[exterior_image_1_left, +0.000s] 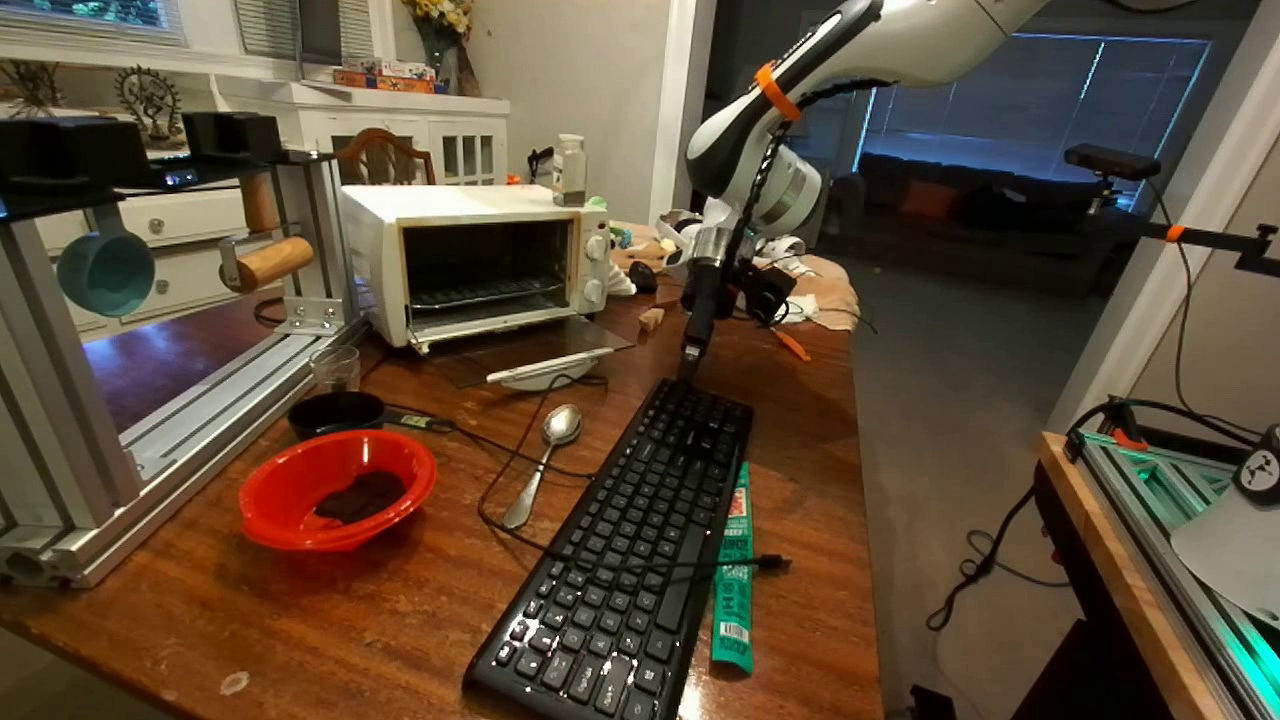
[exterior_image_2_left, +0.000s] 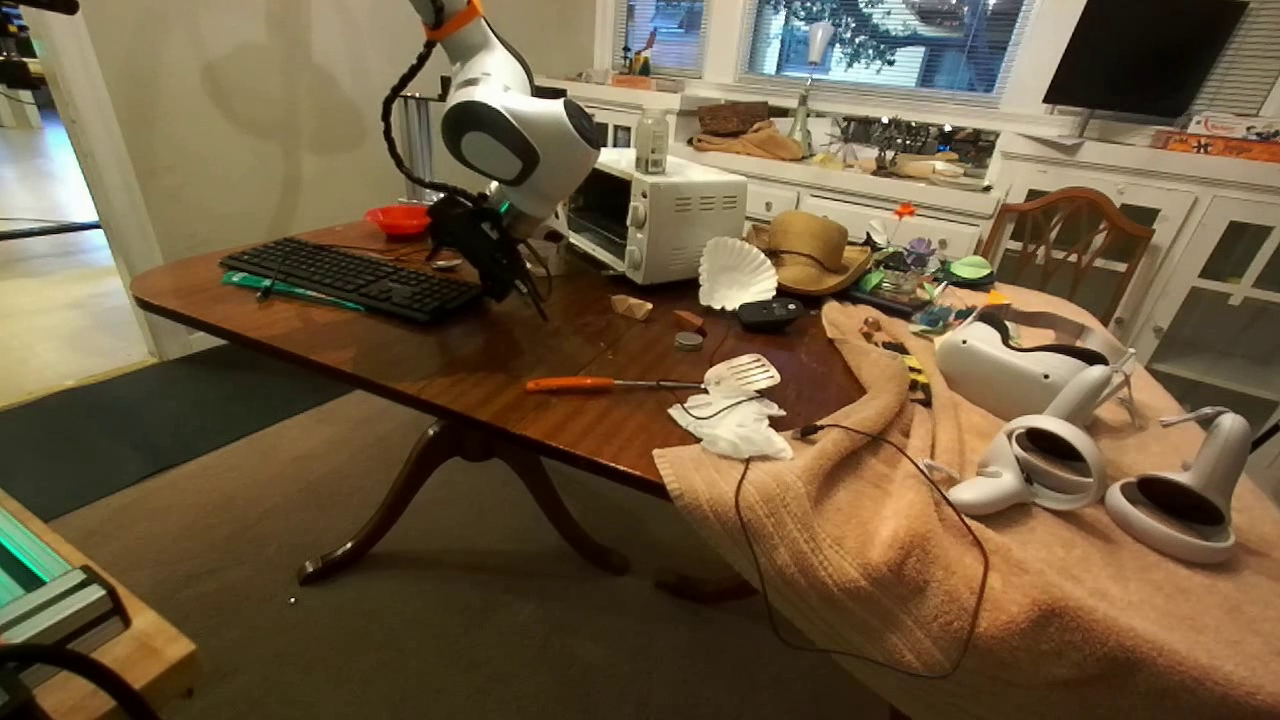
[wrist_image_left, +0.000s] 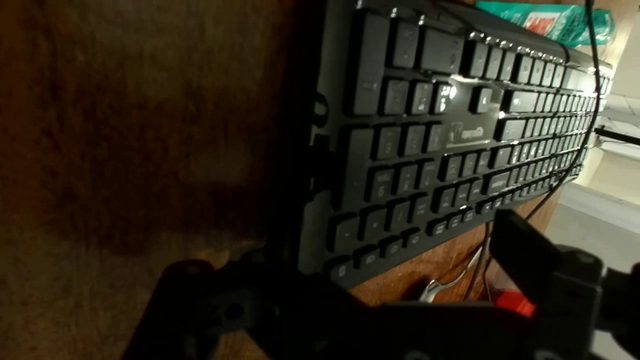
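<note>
A black keyboard (exterior_image_1_left: 624, 540) lies lengthwise on the wooden table, with a thin cable across it. My gripper (exterior_image_1_left: 690, 360) points down at the keyboard's far end in exterior view 1. In exterior view 2 the gripper (exterior_image_2_left: 518, 300) is beside the keyboard's (exterior_image_2_left: 360, 276) near end, on the toaster oven's side. The wrist view shows the number-pad end of the keyboard (wrist_image_left: 414, 144) close up. There, the gripper is open, its dark fingers wide apart at the lower edge. No held object shows between them; whether a finger touches the keyboard I cannot tell.
Along the keyboard lies a green packet (exterior_image_1_left: 733, 588). A spoon (exterior_image_1_left: 546, 462), a red bowl (exterior_image_1_left: 402, 474) and a white toaster oven (exterior_image_1_left: 372, 258) with its door down occupy the other side. An orange-handled spatula (exterior_image_2_left: 576, 384) rests near the table edge. Bare wood surrounds the spatula handle.
</note>
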